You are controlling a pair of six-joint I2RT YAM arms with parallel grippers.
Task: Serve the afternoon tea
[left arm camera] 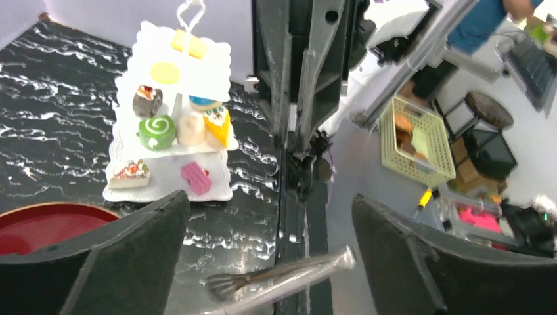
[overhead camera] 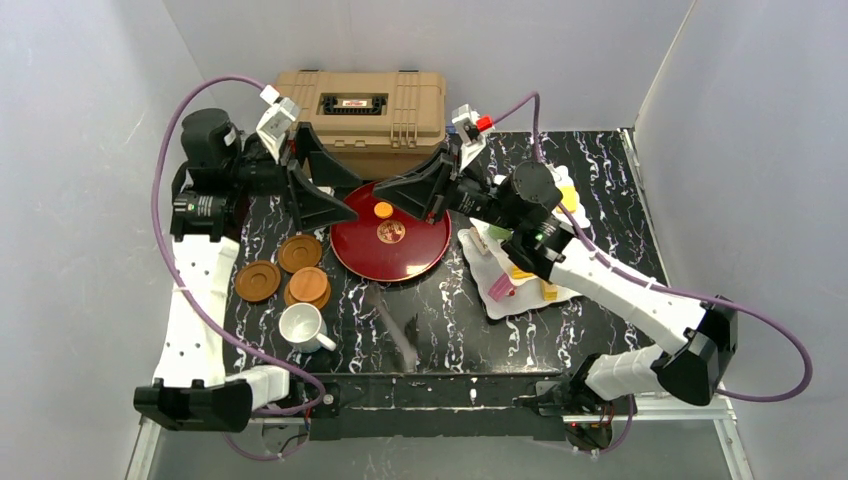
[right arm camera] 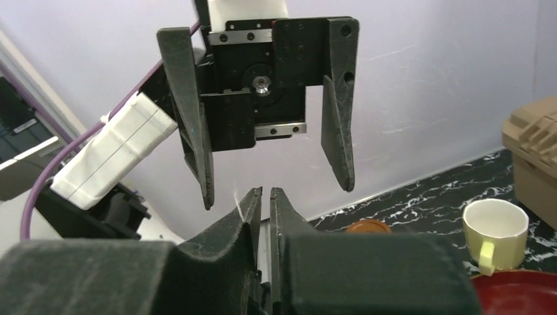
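Blurred metal tongs (overhead camera: 398,340) are in neither gripper, between the red round tray (overhead camera: 425,262) and the front edge; the left wrist view also shows the tongs (left arm camera: 289,279), streaked. Whether they touch the table is unclear. My left gripper (overhead camera: 355,198) stands wide open over the tray's left side, empty. Facing it, my right gripper has its fingers close together, a narrow empty gap between them. A small orange piece (overhead camera: 383,210) lies on the tray. The white tiered stand (left arm camera: 213,157) holds several toy cakes and a green roll (left arm camera: 157,132).
At the left lie several brown coasters (overhead camera: 258,281) and a white cup (overhead camera: 300,322) near the front edge. A tan case (overhead camera: 361,108) stands behind the tray. Bare marble is free at front centre. Both grippers hang nearly tip to tip.
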